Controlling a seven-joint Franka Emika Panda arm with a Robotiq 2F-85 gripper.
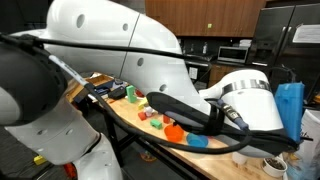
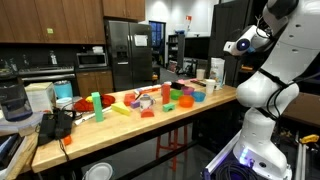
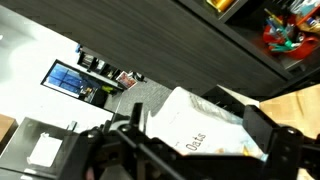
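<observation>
In the wrist view my gripper is open, its dark fingers wide apart at the bottom of the frame. A white package marked "Oats" shows beyond and between them, and I cannot tell whether it is touched. In exterior view 2 the gripper is raised at the right, well above the table's far end. Below it on the wooden table are a blue cup, an orange bowl and a white canister. The arm covers much of exterior view 1.
A green block, a red block and several smaller items are spread over the table. A small bowl is near its end. Upright at the right is a blue object that I cannot identify. A dark compartment with colourful items shows at upper right.
</observation>
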